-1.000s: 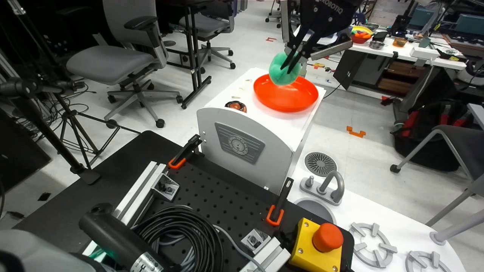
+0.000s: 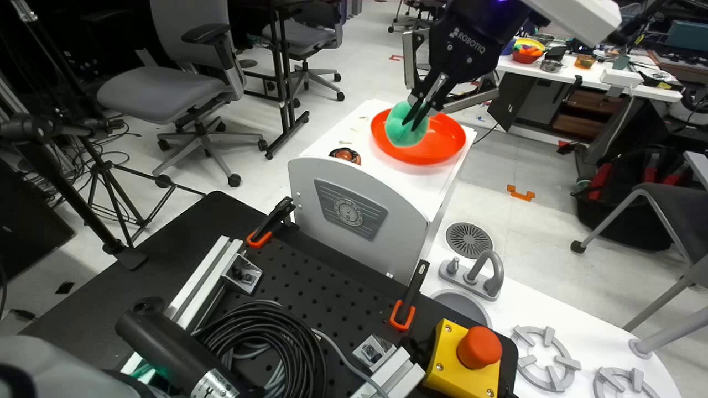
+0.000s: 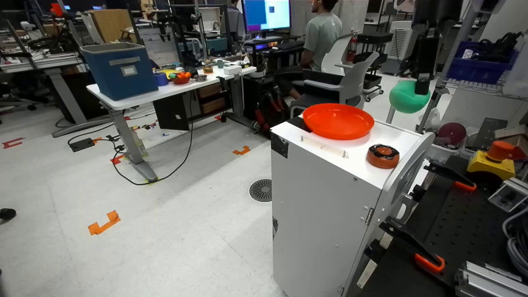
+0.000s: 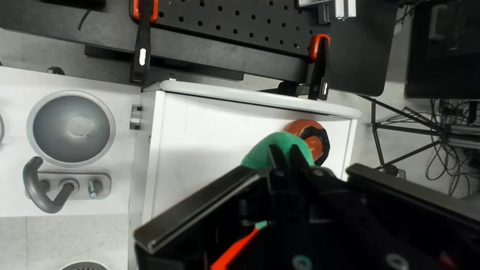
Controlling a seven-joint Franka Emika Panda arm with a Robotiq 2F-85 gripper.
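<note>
A green rounded object (image 2: 400, 135) is held up off the surface, and my gripper (image 2: 411, 124) is shut on it. In the wrist view the gripper has its black fingertips close together over the green object (image 4: 256, 156), which partly shows past them. An orange-red plate (image 2: 425, 153) lies on the white cabinet top; in the first exterior view the green object overlaps its left part. From the second exterior view the green object (image 3: 408, 97) appears apart from the plate (image 3: 338, 121), higher and to the right.
A brown and black round item (image 3: 382, 156) sits on the cabinet top (image 3: 321, 148), near the raised grey panel (image 2: 358, 215). Clamps (image 2: 409, 295) stand along the black bench edge. A faucet (image 2: 488, 272) and basin are beside the cabinet. Bare white surface lies around the plate.
In the first exterior view, my gripper has moved left and downward, carrying the green object with it. The plate and the brown item stay where they were.
</note>
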